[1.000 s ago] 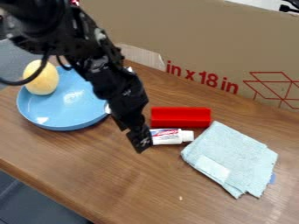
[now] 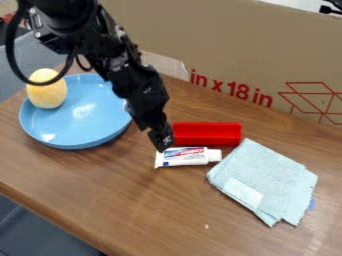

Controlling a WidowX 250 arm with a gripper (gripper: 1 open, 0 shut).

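My gripper (image 2: 159, 135) points down just above the left part of a white toothpaste tube (image 2: 189, 157) and beside the left end of a red block (image 2: 209, 134); whether it touches either is unclear. The dark fingers are hard to make out, with nothing visible held. A blue plate (image 2: 74, 125) lies at the left, with a pale yellow round object (image 2: 47, 90) at its back edge, partly behind the arm.
A folded light-blue cloth (image 2: 263, 181) lies at the right. A cardboard box (image 2: 254, 50) stands along the back. The front of the wooden table (image 2: 147, 210) is clear; its edge runs along the lower left.
The arm has drawn back and up, so the gripper sits higher and more of the toothpaste tube shows than a second ago.
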